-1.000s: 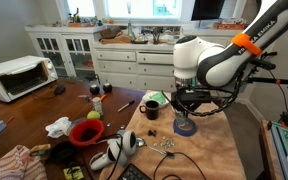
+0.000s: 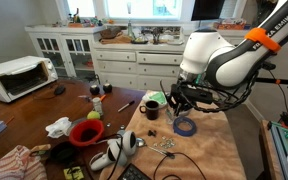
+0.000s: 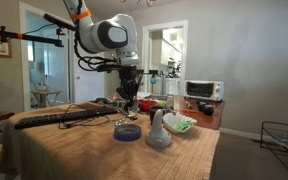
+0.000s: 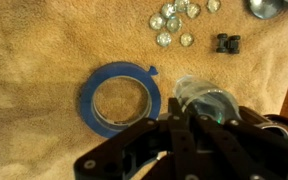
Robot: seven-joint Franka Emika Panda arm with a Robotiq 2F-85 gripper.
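Observation:
My gripper is shut on a clear, glass-like cup (image 4: 216,103), whose round rim shows just past the dark fingers in the wrist view. Beside it on the tan cloth lies a roll of blue tape (image 4: 87,103), apart from the cup. In exterior view 1 the arm reaches down behind the blue tape roll (image 2: 185,128), and the held cup is hard to make out there. The blue roll (image 3: 128,132) sits near the front of the table in exterior view 2.
Several clear glass beads (image 4: 174,22) and small black clips (image 4: 228,44) lie near the cup. A dark mug (image 2: 151,110), a red bowl (image 2: 86,132) and a grey cone-topped object (image 3: 157,132) stand on the table. Bare cloth (image 2: 209,155) shows at the front right.
The upper part of the arm has swung to the right in exterior view 1. The blue tape and the mug stand where they were.

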